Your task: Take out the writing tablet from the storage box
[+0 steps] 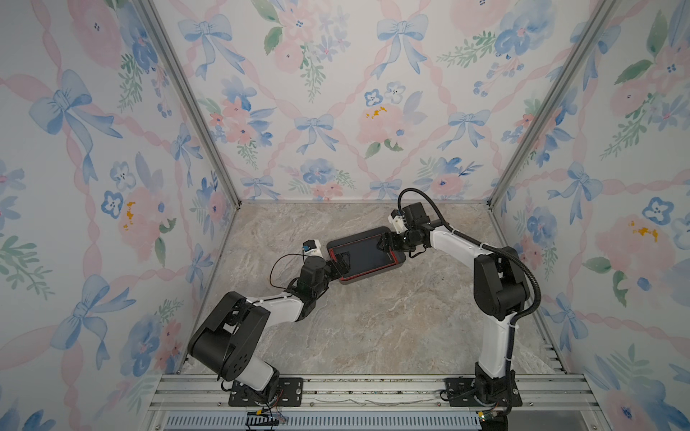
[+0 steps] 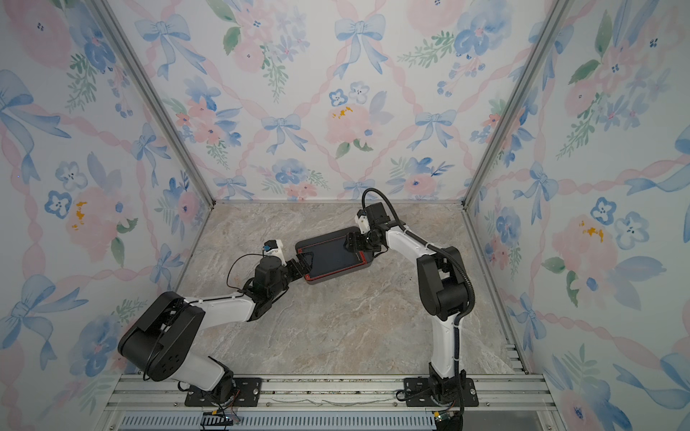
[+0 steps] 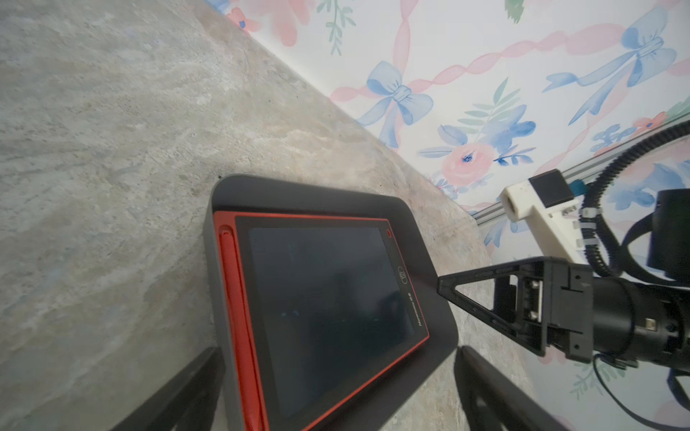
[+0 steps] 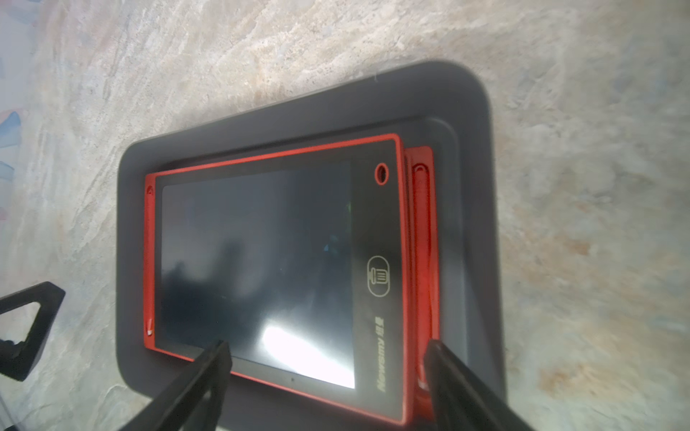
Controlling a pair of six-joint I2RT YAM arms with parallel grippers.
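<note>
The writing tablet (image 4: 258,237), black-screened with a red border, lies inside the dark grey storage box (image 4: 452,86). At its left end a red stylus (image 3: 240,337) runs along the edge. Another red strip (image 4: 424,265) shows beside the tablet's right edge, lower than its face. My left gripper stands open over the box's left end, its blurred fingers (image 3: 179,391) spread wide and apart from the tablet. Above the right part of the box, my right gripper is part open, with nothing visibly held; whether its fingers touch the tablet cannot be told.
The stone-patterned table (image 1: 373,323) is bare around the box. A patterned wall (image 1: 316,165) stands behind it. Each arm reaches in from its own side, and the right gripper shows close by in the left wrist view.
</note>
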